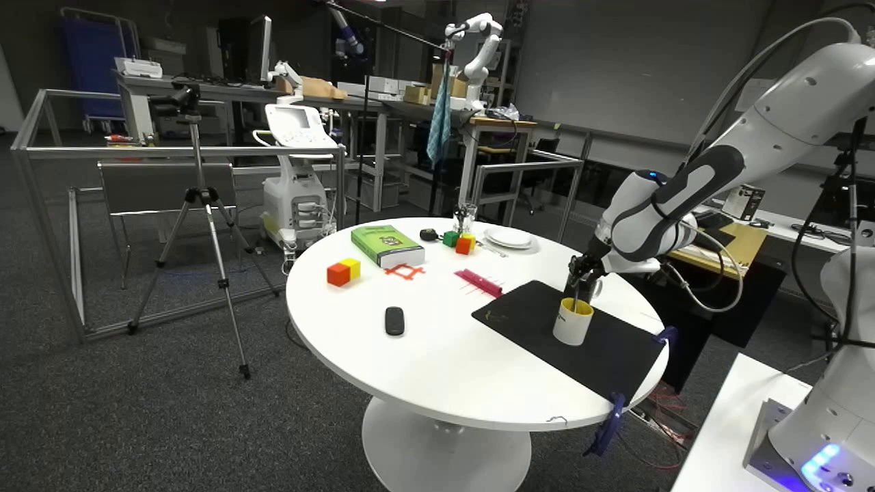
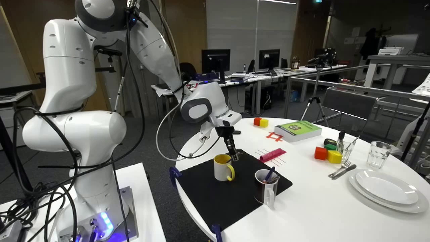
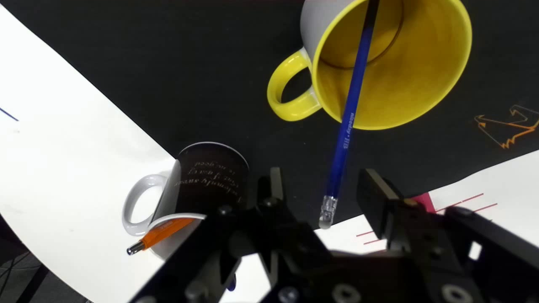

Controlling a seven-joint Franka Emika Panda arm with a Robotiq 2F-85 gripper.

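A blue pencil [image 3: 351, 103] leans in the white mug with the yellow inside [image 3: 404, 81], its eraser end sticking out over the rim. In the wrist view my gripper is open, one finger [image 3: 276, 184] left of the pencil's free end and the other [image 3: 376, 189] to its right. A gap shows on both sides of the pencil. The mug stands upright on the black mat [image 2: 201, 193], its yellow handle visible. Nearby, a dark mug with a white inside [image 2: 261, 193] holds an orange pen [image 3: 164, 232] and other writing tools.
A magenta strip [image 2: 272, 155] lies by the mat's edge. Farther off are a green book [image 1: 385, 244], coloured cubes [image 1: 338, 273], stacked plates [image 2: 387, 187] and glasses [image 2: 378, 154]. Blue clamps [image 1: 608, 426] grip the table edge. The table's front left is mostly clear around a black device [image 1: 394, 320].
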